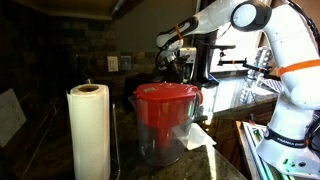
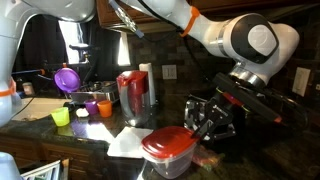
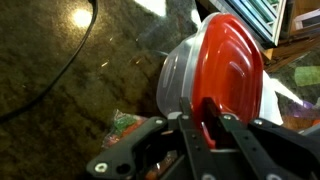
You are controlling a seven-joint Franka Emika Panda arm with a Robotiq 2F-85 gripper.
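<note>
A clear tub (image 2: 168,165) with a red lid (image 2: 168,141) stands on the dark counter in the second exterior view. My gripper (image 2: 197,134) reaches down to the lid's right side. From the wrist, the red lid (image 3: 228,65) fills the right half, and the tub's clear wall (image 3: 175,78) shows along its left edge. At the lid's near edge my gripper is shut on the red lid. Its fingers hide the gripped part, and I cannot tell whether the lid sits fully on the tub. A pitcher mostly blocks this spot in the first exterior view.
The red-topped clear pitcher (image 1: 165,125) stands beside a paper towel roll (image 1: 90,130). A white sheet (image 2: 126,142) lies left of the tub. Farther left are several coloured cups (image 2: 92,108). A small colourful packet (image 3: 122,126) lies near the gripper.
</note>
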